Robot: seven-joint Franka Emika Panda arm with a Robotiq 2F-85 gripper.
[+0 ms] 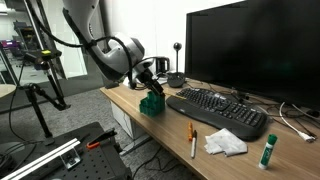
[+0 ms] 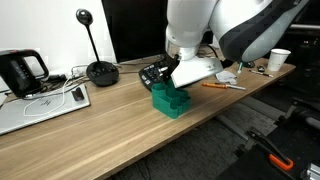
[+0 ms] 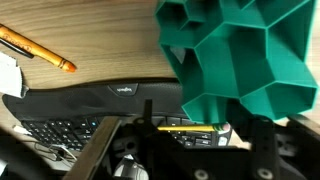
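Observation:
A green holder with hexagonal compartments (image 2: 170,100) stands on the wooden table near its front edge. My gripper is right over its rim, the fingers apart with part of the holder's wall showing between them in the wrist view. A yellow pencil (image 3: 185,128) runs crosswise below the gripper, over the keyboard's edge; whether it touches a finger is hidden. An orange marker (image 3: 40,48) lies on the table to the left in the wrist view.
A black keyboard (image 1: 215,112) lies beside the holder, before a large monitor (image 1: 255,50). A white cloth (image 1: 226,142) and a green bottle (image 1: 267,151) occupy the table's right side. Bare wood (image 2: 85,125) lies left of the holder in exterior view 2.

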